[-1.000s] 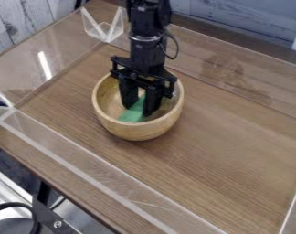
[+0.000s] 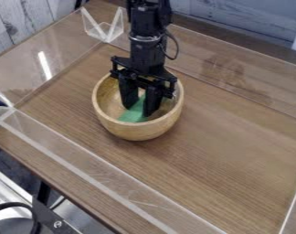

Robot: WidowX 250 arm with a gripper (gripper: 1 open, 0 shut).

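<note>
A wooden bowl [image 2: 138, 128] sits on the wooden table, with a green object [image 2: 134, 113] inside it. My black gripper [image 2: 143, 99] reaches down from the top of the view into the bowl, over the green object. Its dark fingers overlap the object, and I cannot tell whether they touch or grip it.
Bare tabletop [image 2: 224, 155] lies open to the right and in front. A clear, angular object [image 2: 104, 27] is at the back left. Cables lie at the bottom left corner, off the table.
The green object and my gripper have stayed in place within the bowl.
</note>
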